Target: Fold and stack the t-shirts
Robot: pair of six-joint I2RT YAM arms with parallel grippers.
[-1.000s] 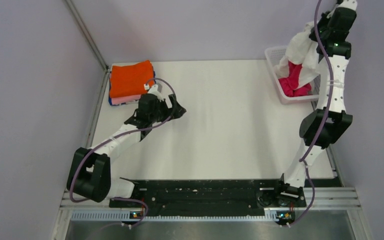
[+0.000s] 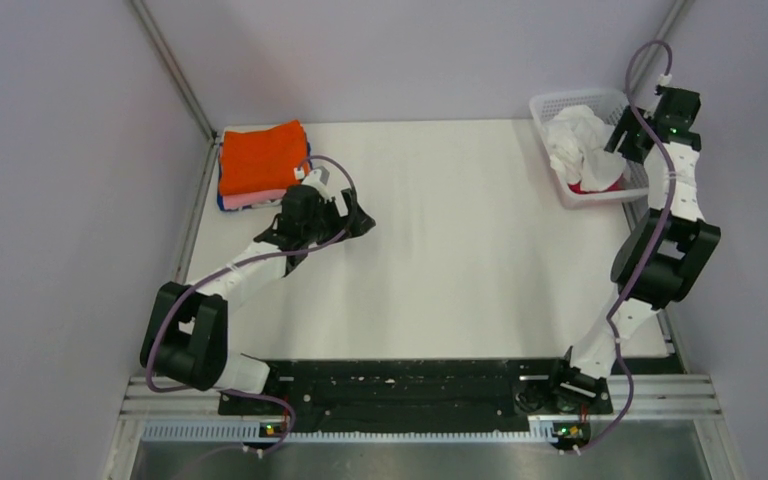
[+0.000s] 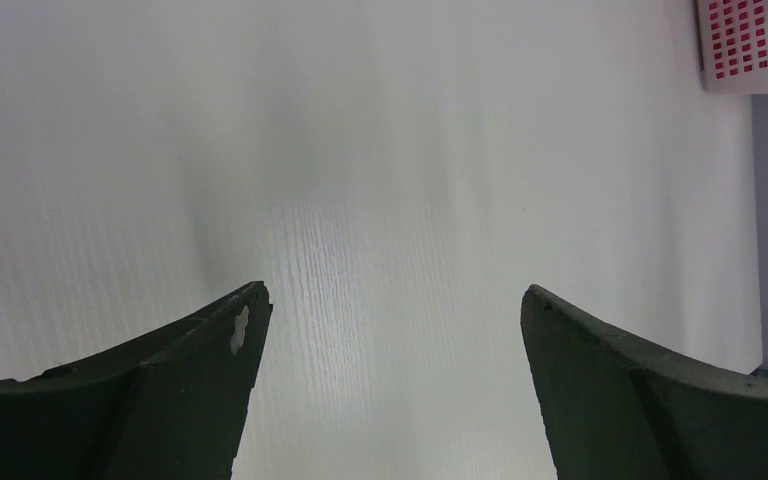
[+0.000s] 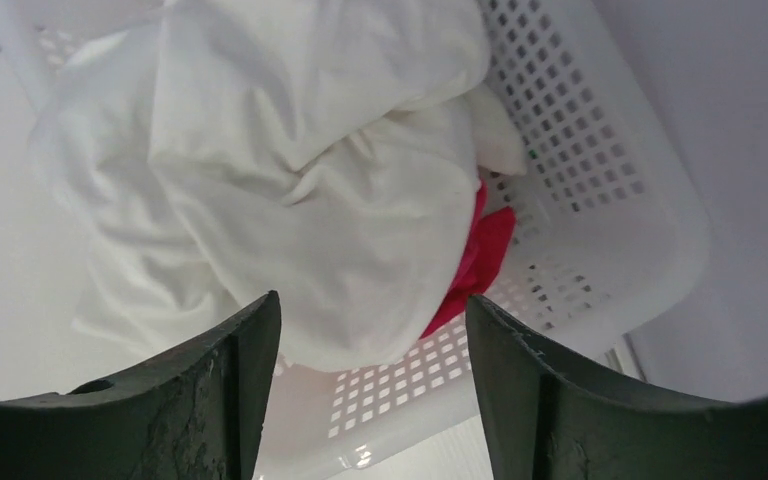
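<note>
At the back left of the table lies a folded stack (image 2: 260, 158), orange on top, with pink and blue edges beneath. My left gripper (image 2: 350, 215) hangs over bare table beside it, open and empty. A white plastic basket (image 2: 575, 198) at the back right holds crumpled white cloth (image 4: 340, 230) and some red cloth (image 4: 490, 250) underneath. My right gripper is above the basket, its fingers apart, with nothing held between them; the white cloth lies below.
The middle and front of the white table (image 2: 440, 250) are clear. Walls stand close behind and at both sides, the right one beside the basket and right arm.
The right gripper was raised at the back with white cloth hanging from it and red showing. The cloth now lies in the basket, and the gripper is lower over it. The left arm barely moved.
</note>
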